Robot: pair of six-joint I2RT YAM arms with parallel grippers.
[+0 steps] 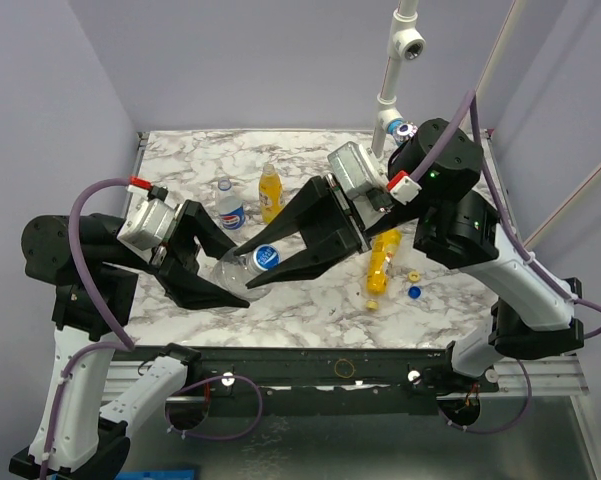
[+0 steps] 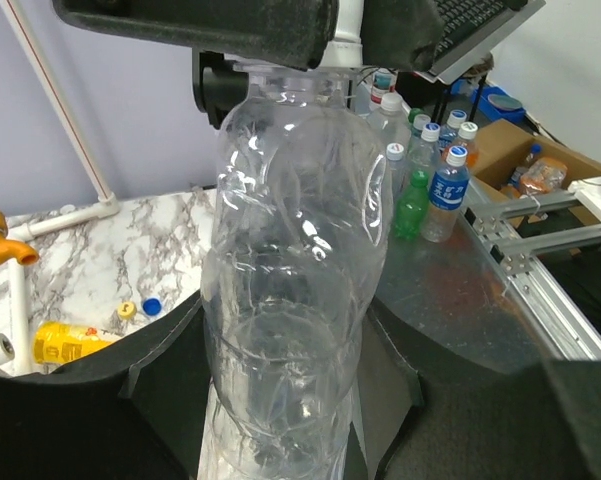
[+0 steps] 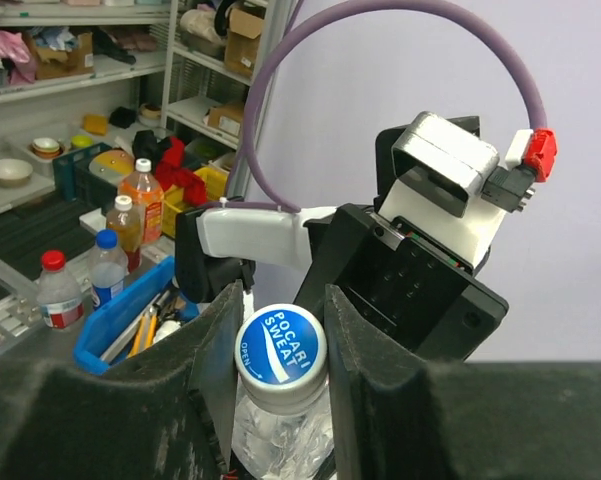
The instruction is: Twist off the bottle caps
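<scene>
A clear, empty bottle [image 1: 242, 272] with a blue-and-white cap [image 1: 266, 257] hangs above the table, my left gripper [image 1: 239, 276] shut on its body. Its transparent wall [image 2: 290, 230] fills the middle of the left wrist view between the black fingers. My right gripper [image 1: 247, 266] is part open, one finger on either side of the cap. In the right wrist view the POCARI SWEAT cap [image 3: 280, 345] faces the camera and still sits on the bottle; whether both fingers touch it, I cannot tell.
A Pepsi bottle [image 1: 230, 208] and an orange-drink bottle [image 1: 271, 195] stand behind the grippers. To the right lie a yellow bottle [image 1: 382, 262], a blue cap [image 1: 414, 292] and two yellow caps. The table's front middle is clear. A white pipe [image 1: 392, 75] rises at the back.
</scene>
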